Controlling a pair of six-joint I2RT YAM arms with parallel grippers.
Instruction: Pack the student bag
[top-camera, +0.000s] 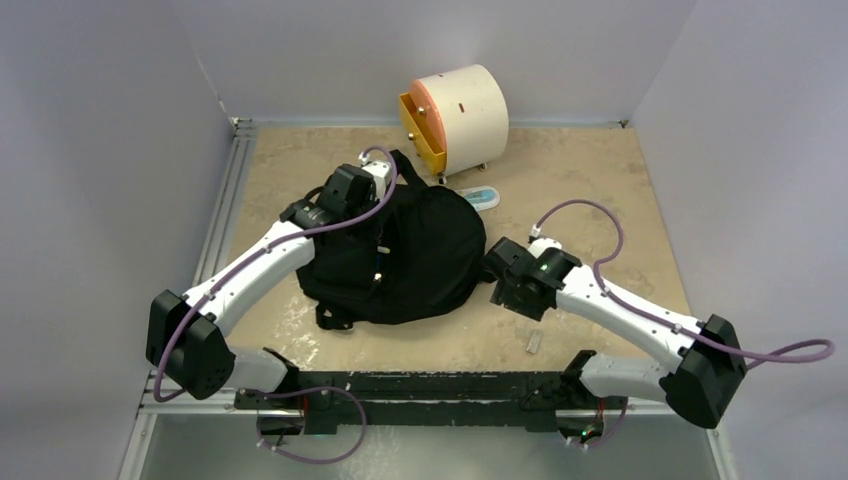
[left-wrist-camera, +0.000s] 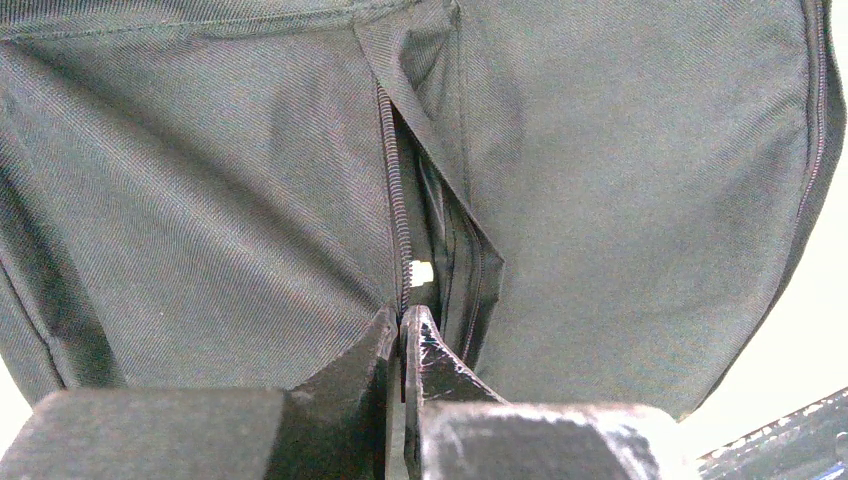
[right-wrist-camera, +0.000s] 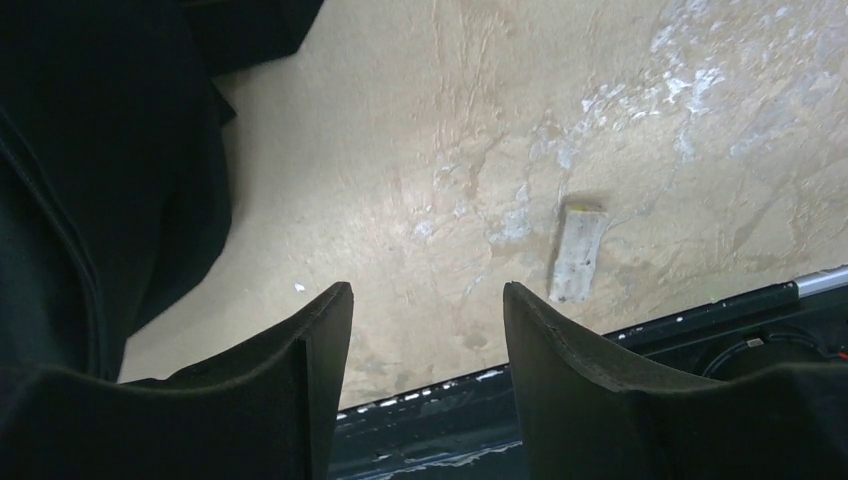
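The black bag (top-camera: 430, 270) lies on the left and middle of the table, its zipped pocket partly open with something pale inside in the left wrist view. My left gripper is shut over the bag at that zipper; whether it pinches fabric I cannot tell. My right gripper (top-camera: 515, 300) hangs open right of the bag, fingers empty. Below it a small pale eraser-like block (right-wrist-camera: 577, 252) lies on the bare table near the front edge.
A cylindrical drawer unit (top-camera: 468, 120) with a yellow drawer stands at the back. A light-blue and white item (top-camera: 478, 197) lies behind the bag. The table's right part (top-camera: 600, 170) is otherwise clear.
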